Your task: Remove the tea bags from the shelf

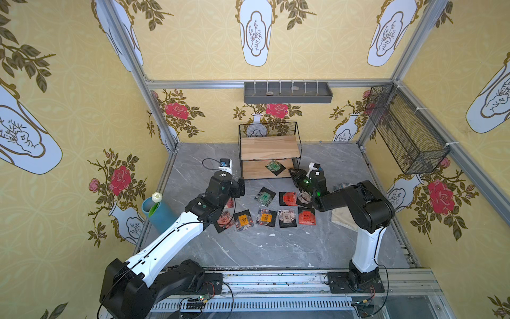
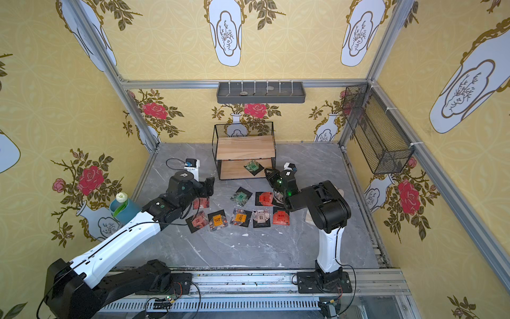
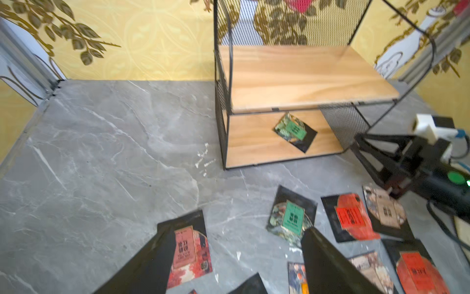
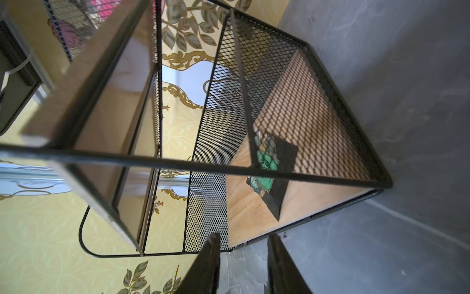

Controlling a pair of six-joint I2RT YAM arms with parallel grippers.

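A green-labelled tea bag (image 1: 275, 166) lies on the lower wooden board of the two-tier shelf (image 1: 268, 145). My right gripper (image 2: 270, 175) is at the shelf's right end, its fingers apart and empty in the right wrist view, facing that tea bag through the frame. My left gripper stands open with nothing held, left of the shelf and above the table. On the table in front of the shelf lie several tea bags, among them a green one (image 3: 292, 216), a red one (image 3: 350, 217) and a pink one (image 3: 184, 245).
A blue vase (image 1: 163, 215) with a white flower stands at the front left, and a pale cloth (image 1: 342, 219) lies at the right. A wire basket (image 1: 403, 133) and a grey rack (image 1: 288, 98) hang on the walls. The back-left table is clear.
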